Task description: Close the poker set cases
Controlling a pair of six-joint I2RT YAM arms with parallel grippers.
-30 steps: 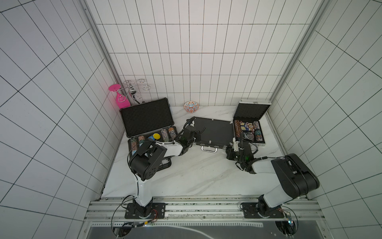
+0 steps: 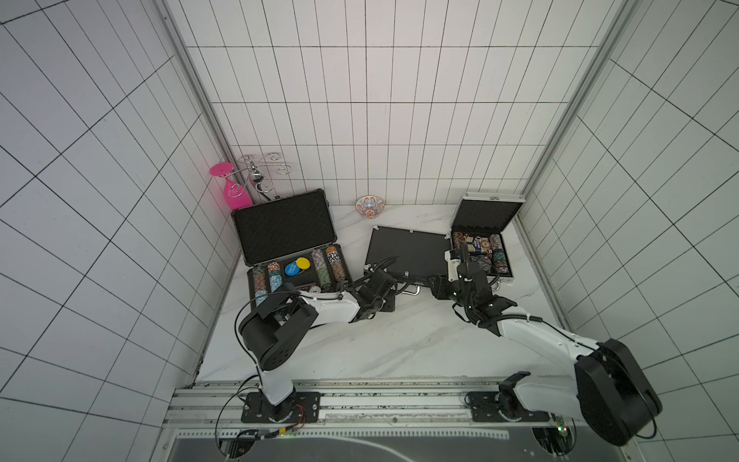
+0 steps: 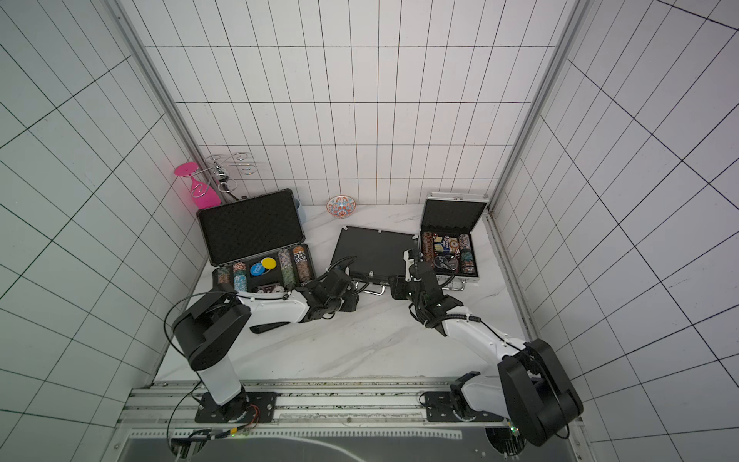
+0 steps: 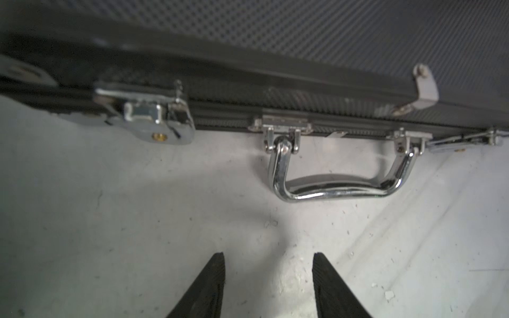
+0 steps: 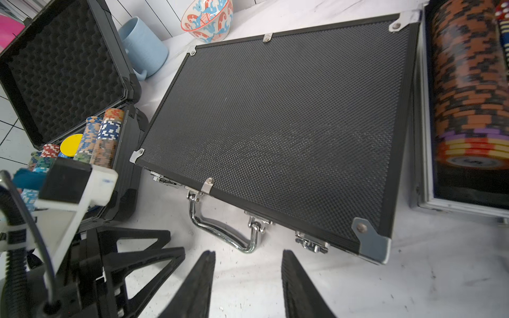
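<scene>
The middle poker case (image 2: 408, 250) lies flat with its lid down, handle (image 4: 339, 188) toward the front and silver latches (image 4: 151, 124) along that edge. The left case (image 2: 281, 223) and right case (image 2: 486, 211) stand open, showing chips. My left gripper is low before the middle case's handle, open, with nothing between its fingers. My right gripper is at that case's front right, its fingers apart and empty, facing the handle.
A pink vase (image 2: 234, 192) and a metal stand are behind the left case. A patterned bowl (image 2: 369, 206) and blue mug (image 5: 143, 47) are at the back. The front of the table is clear.
My left gripper has moved right and toward the front, to the middle case's front edge. The right arm has shifted, with its elbow further out to the right.
</scene>
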